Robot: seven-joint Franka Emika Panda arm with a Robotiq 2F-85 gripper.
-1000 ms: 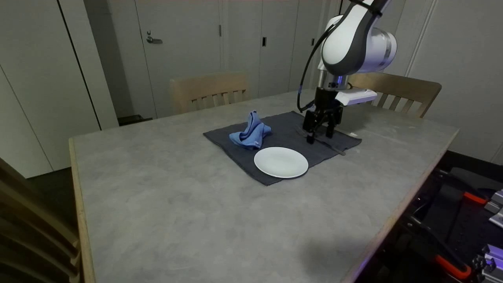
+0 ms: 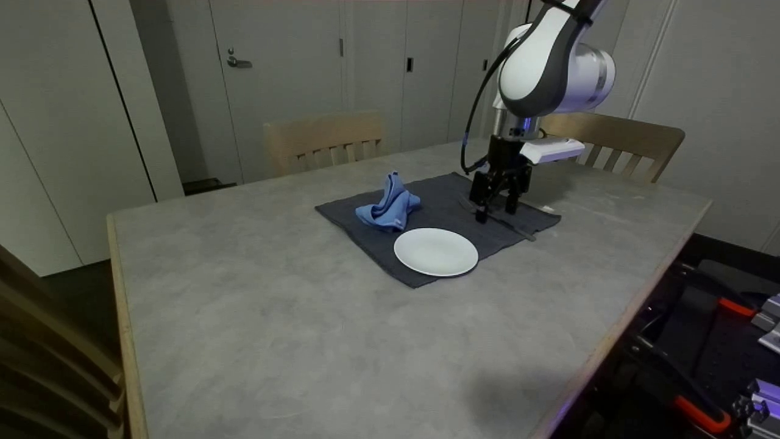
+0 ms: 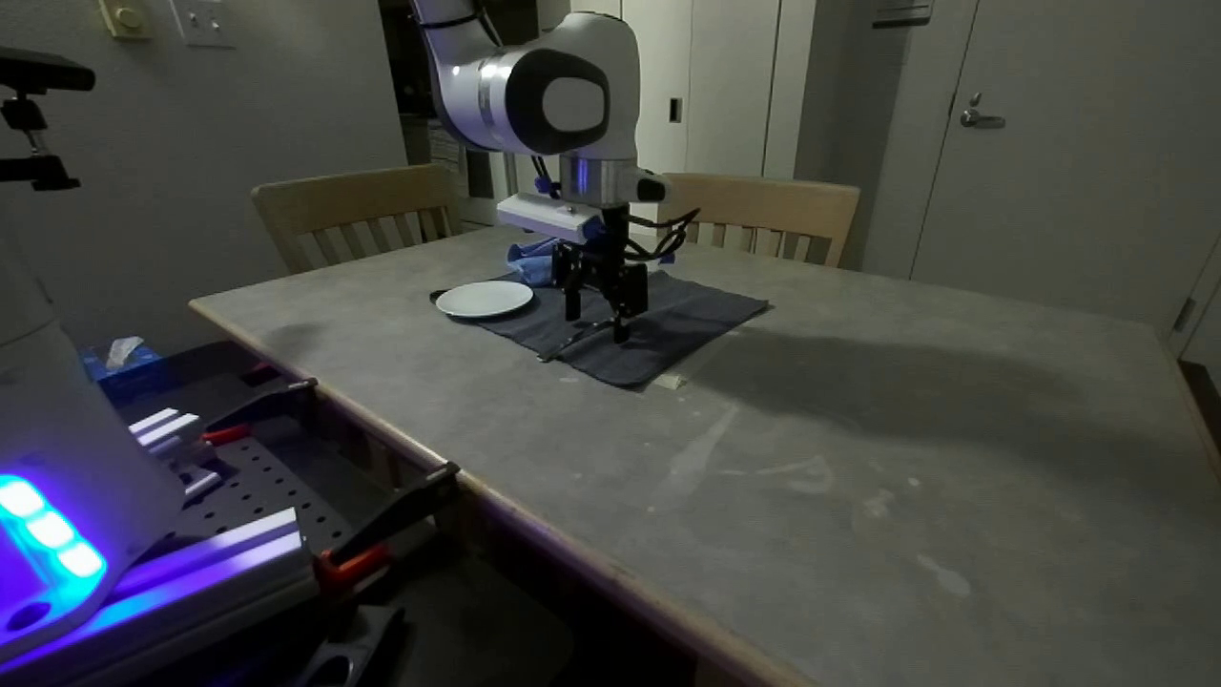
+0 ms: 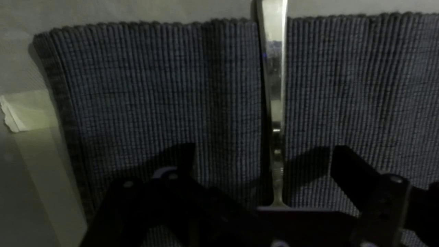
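A metal utensil point(image 4: 276, 98) lies on the dark grey placemat point(image 4: 164, 90), its handle end reaching past the cloth's edge; its other end is hidden under my gripper in the wrist view. Exterior view 1 shows the same slim utensil point(image 2: 517, 229) on the placemat point(image 2: 442, 191). My gripper stands open over it, a finger on either side and nothing gripped. From outside, the gripper point(image 3: 595, 326) is low over the placemat; whether its tips touch the cloth, I cannot tell.
A white plate point(image 2: 436, 252) rests at the placemat's near side. Behind it sits a crumpled blue cloth point(image 2: 391, 205). A strip of pale tape point(image 4: 33, 111) is stuck to the table beside the placemat. Most of the tabletop point(image 2: 292, 314) is bare.
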